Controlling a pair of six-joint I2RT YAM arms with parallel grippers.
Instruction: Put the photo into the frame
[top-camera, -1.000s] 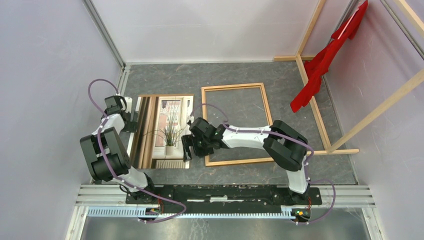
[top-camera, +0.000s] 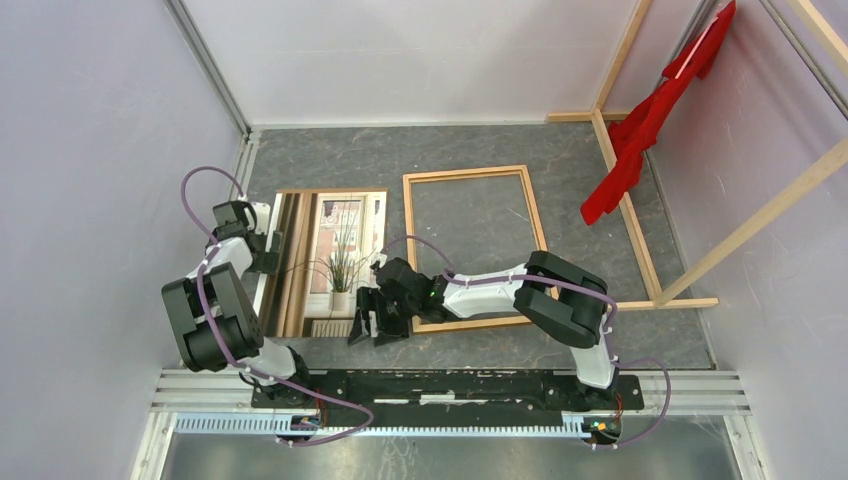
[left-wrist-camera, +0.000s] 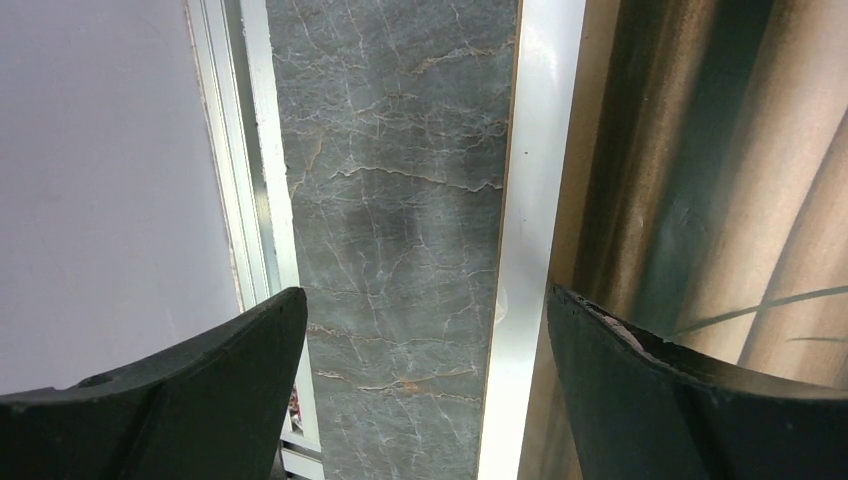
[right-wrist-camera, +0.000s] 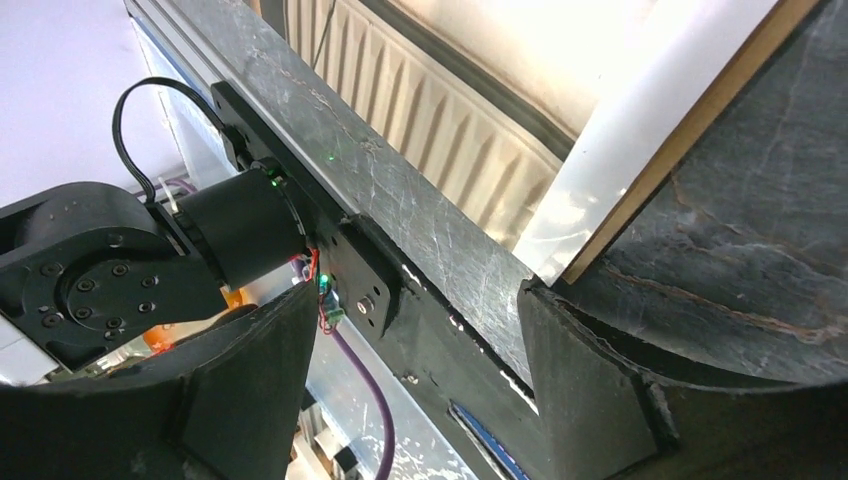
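The photo (top-camera: 312, 225), showing a plant by a window, lies flat on the grey table at the left. Right of it lies the empty wooden frame (top-camera: 465, 175). At the photo's left edge stands my left gripper (top-camera: 268, 252), open. In the left wrist view (left-wrist-camera: 430, 300), the photo's white border (left-wrist-camera: 535, 170) runs between the fingers, close beside the right one, and neither finger grips it. My right gripper (top-camera: 365, 325) is open at the photo's near right corner. In the right wrist view, that corner (right-wrist-camera: 560, 250) comes close to the right fingertip.
A red cloth (top-camera: 640, 150) hangs over wooden bars (top-camera: 630, 215) at the right. Along the front edge runs a black rail (top-camera: 440, 385). The left wall (top-camera: 110, 180) is close to my left arm. Bare table lies behind the photo and frame.
My right gripper has moved toward the front and slightly left, to the photo's corner. The left gripper has shifted slightly forward and right. Photo and frame look unmoved.
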